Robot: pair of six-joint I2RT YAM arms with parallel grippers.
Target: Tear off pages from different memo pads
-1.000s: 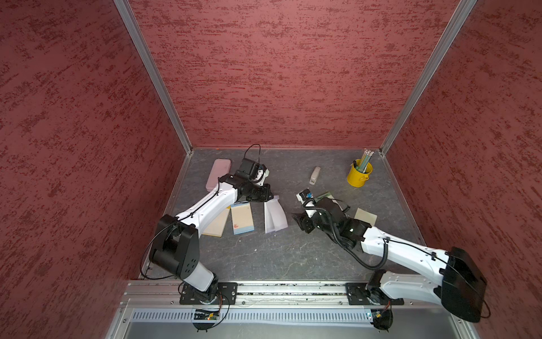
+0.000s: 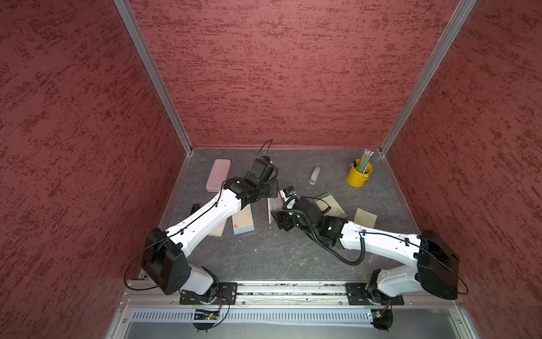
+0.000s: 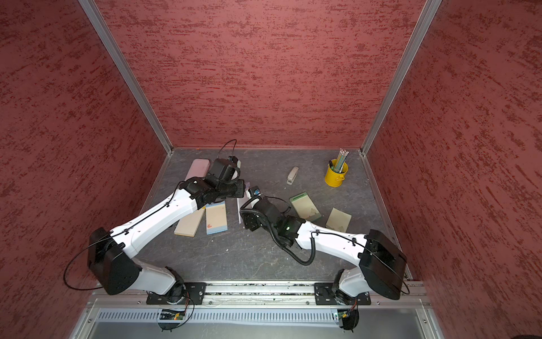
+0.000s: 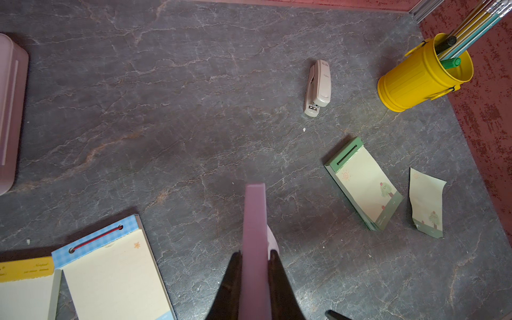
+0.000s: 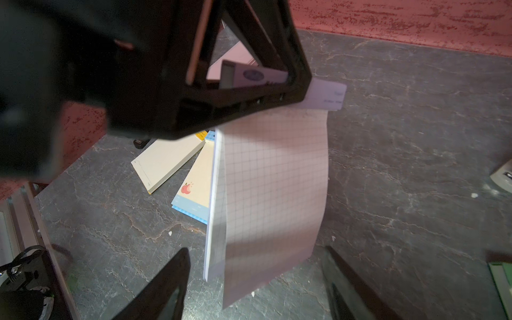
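Note:
A purple-topped memo pad (image 5: 277, 176) with gridded pages hangs upright by its binding. My left gripper is shut on that binding, seen edge-on in the left wrist view. One page's loose lower end stands away from the pad. My right gripper is open, its fingertips on either side of the pad's lower part in the right wrist view, apparently nearer the camera; contact cannot be told. A green memo pad (image 4: 368, 186) lies on the table with a loose green-edged page (image 4: 426, 205) beside it. Blue (image 4: 114, 277) and yellow (image 4: 26, 293) pads lie at the left.
A stapler (image 4: 319, 88) and a yellow bucket of pencils (image 4: 416, 77) stand toward the back right. At the back left lies a pink case (image 2: 218, 175). The back middle and front of the table are clear.
My right gripper has moved left to the hanging pad. The left gripper has shifted a little right and turned the pad, which now appears narrower from above.

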